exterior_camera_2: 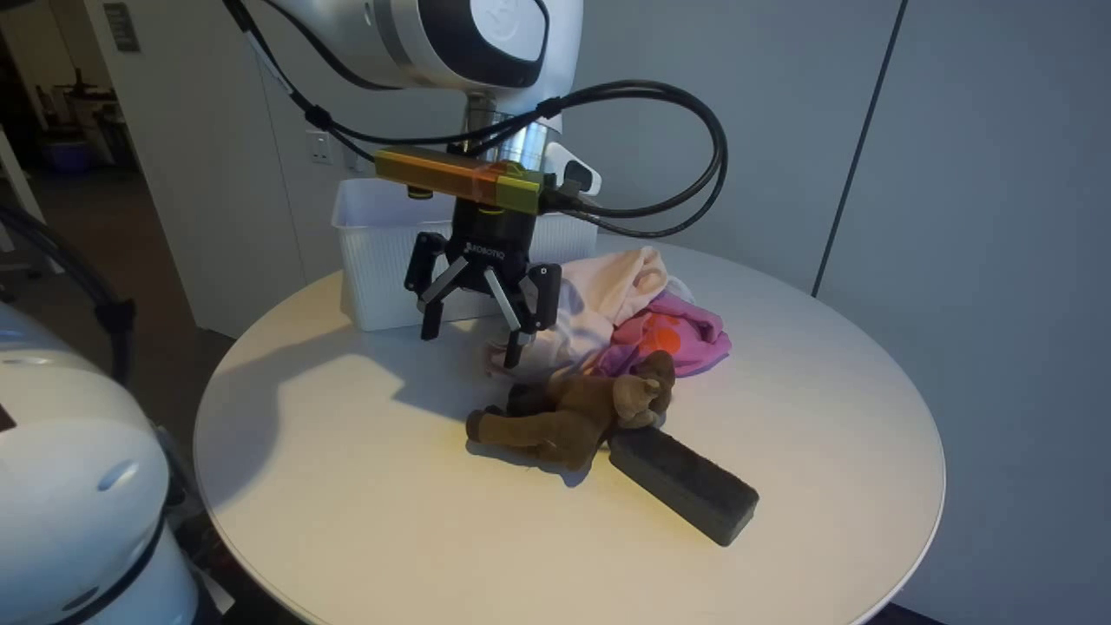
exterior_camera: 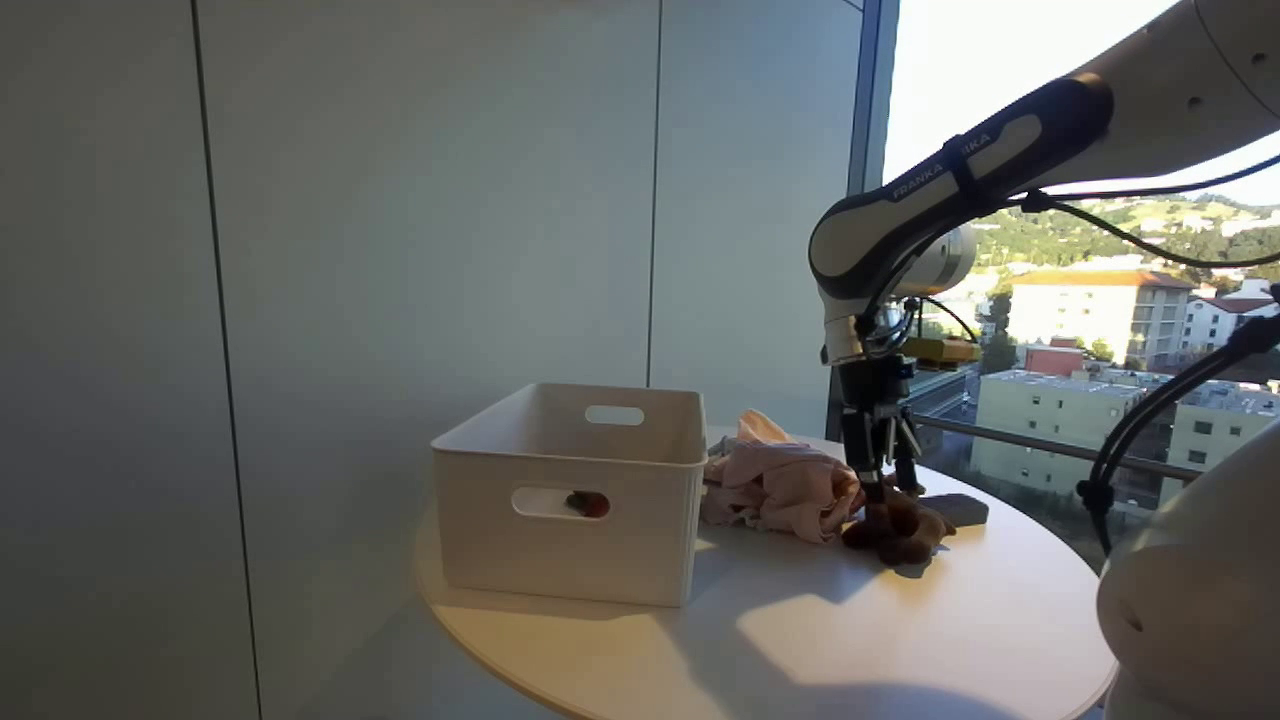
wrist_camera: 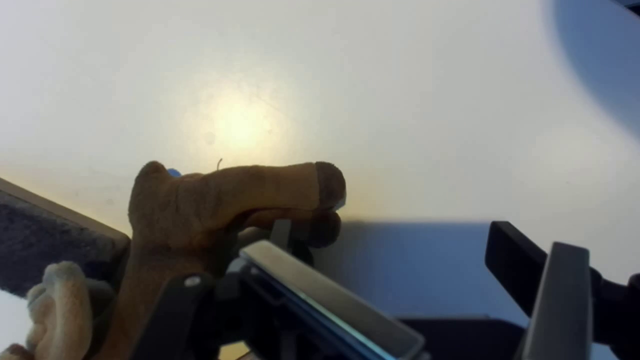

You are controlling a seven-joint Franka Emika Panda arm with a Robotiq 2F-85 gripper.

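A brown plush animal (exterior_camera_2: 583, 408) lies on its side on the round white table (exterior_camera_2: 417, 531). In exterior view 2 my gripper (exterior_camera_2: 470, 349) hangs over the table behind and left of the toy, its fingers wide apart with nothing between them. The wrist view has the toy (wrist_camera: 258, 187) at the left, one finger (wrist_camera: 336, 300) overlapping its legs in the picture and the other finger (wrist_camera: 558, 294) off to the right over bare tabletop. From exterior view 1, the gripper (exterior_camera: 890, 478) appears right above the toy (exterior_camera: 906, 534); whether a fingertip touches it I cannot tell.
Against the toy lies a dark grey block (exterior_camera_2: 682, 484). Crumpled pink cloth (exterior_camera: 786, 480) is heaped behind it, with a purple piece (exterior_camera_2: 687, 333) alongside. A white bin (exterior_camera: 564, 552) with cut-out handles holds something reddish (exterior_camera: 588, 504). The table's front is clear.
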